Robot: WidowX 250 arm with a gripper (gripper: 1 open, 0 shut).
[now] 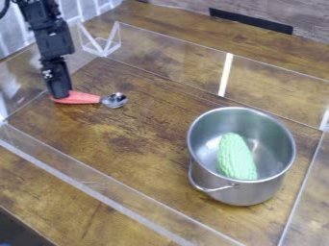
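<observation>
My black gripper (60,90) is low at the left of the camera view, shut on the red handle of a spoon (80,98), whose silver bowl points right. The spoon is at or very near the wooden table (148,144); I cannot tell if it is raised.
A steel pot (268,170) with a green bitter melon (236,157) inside stands at the right. Clear plastic edging and white tape (226,75) cross the table. The middle of the table is clear.
</observation>
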